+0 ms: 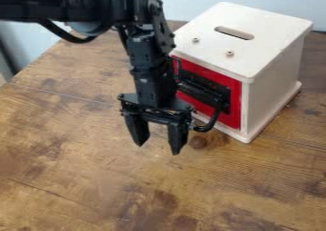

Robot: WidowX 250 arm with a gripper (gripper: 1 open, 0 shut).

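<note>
My black gripper [156, 132] points down over the wooden table in front of a pale wooden box [268, 63], its two fingers apart with bare tabletop between them. The box has a slot on its top, two small knobs and a red front panel [224, 80] with black fittings, which my arm partly hides.
The wooden table [76, 178] is clear to the left and in the foreground. A pale wall stands behind the table.
</note>
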